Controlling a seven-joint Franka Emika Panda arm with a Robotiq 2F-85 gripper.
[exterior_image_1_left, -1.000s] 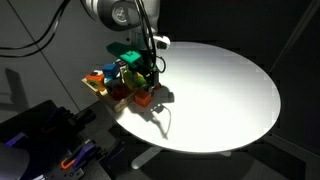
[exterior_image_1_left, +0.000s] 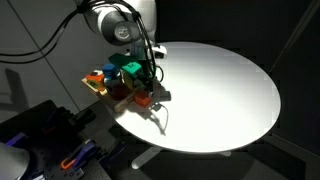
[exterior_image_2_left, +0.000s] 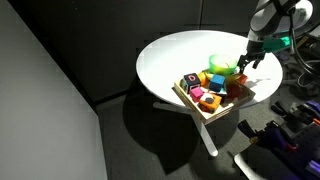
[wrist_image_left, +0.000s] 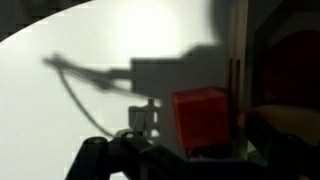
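A red-orange block (exterior_image_1_left: 142, 99) lies on the white table just outside the wooden tray. In the wrist view the same block (wrist_image_left: 202, 118) sits between the two fingers of my open gripper, without visible contact on either side. In the first exterior view my gripper (exterior_image_1_left: 150, 84) hangs close above the block. The second exterior view has the gripper (exterior_image_2_left: 243, 64) low at the table's right side; its fingertips are hard to make out there.
The wooden tray (exterior_image_2_left: 192, 104) beside the block holds several coloured blocks. A green bowl (exterior_image_2_left: 220, 66) stands close by, behind the tray. Most of the white round table (exterior_image_1_left: 215, 90) is bare.
The arm has shifted left and lower in the first exterior view, bringing my gripper down toward the red-orange block. The block and the tray have stayed in place.
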